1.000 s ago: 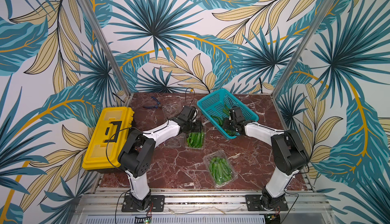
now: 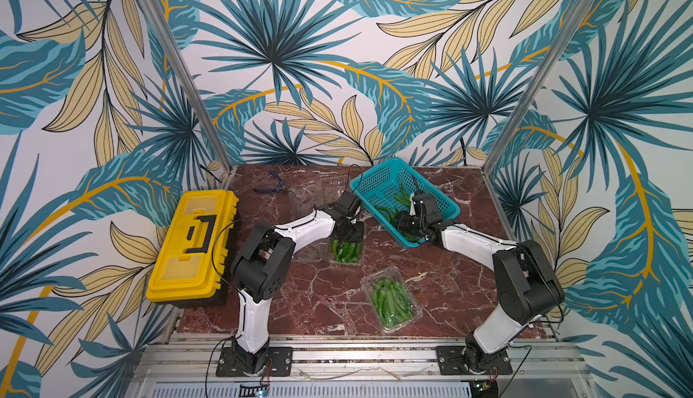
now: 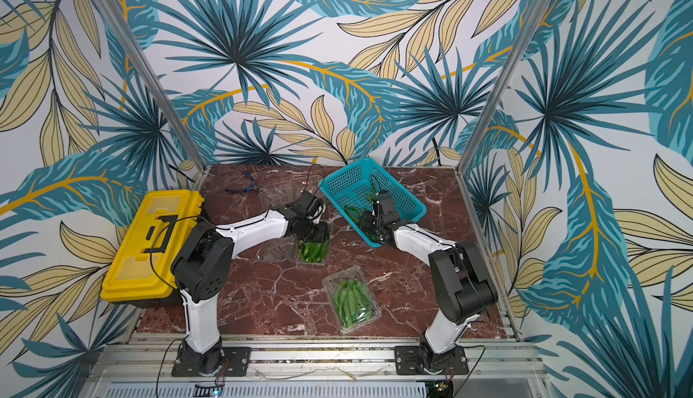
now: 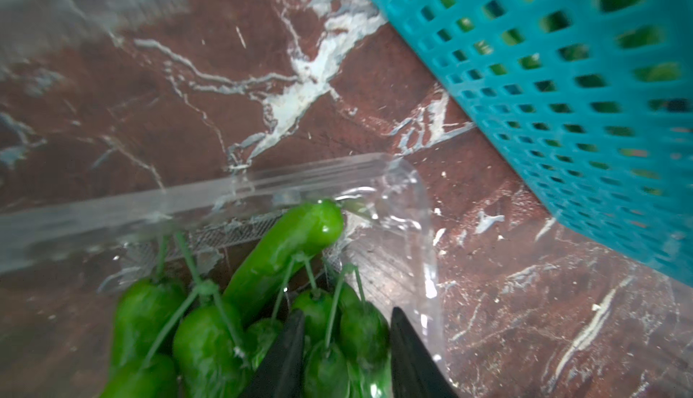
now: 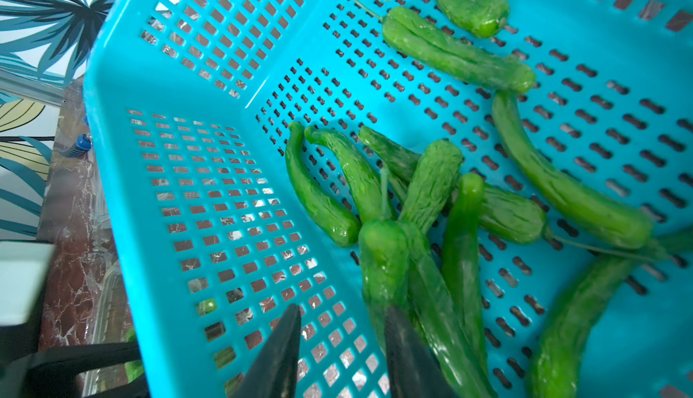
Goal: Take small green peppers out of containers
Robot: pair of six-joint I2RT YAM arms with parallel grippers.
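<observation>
Small green peppers (image 4: 209, 340) with thin stems fill a clear plastic container (image 4: 422, 282) left of the basket. My left gripper is over its far end, fingers parted, with peppers showing between and beyond them. Whether the fingers touch a pepper is unclear. A turquoise basket (image 5: 209, 116) has several long peppers (image 5: 454, 47) on its floor. Low inside the basket, near its left wall, my right gripper has its fingers apart, with a pepper (image 5: 384, 253) just past the right finger. A second clear container (image 2: 390, 302) holding peppers lies nearer the front.
On the left side stands a yellow toolbox (image 2: 193, 242). Blue-handled pliers (image 2: 270, 182) lie at the back left, near empty clear plastic containers (image 2: 306, 195). Bare marble tabletop (image 2: 303, 300) surrounds the front container.
The left gripper has shifted right and slightly down in the top left view, over the same container. The right gripper has moved a little to the right inside the basket. Both containers stay put.
</observation>
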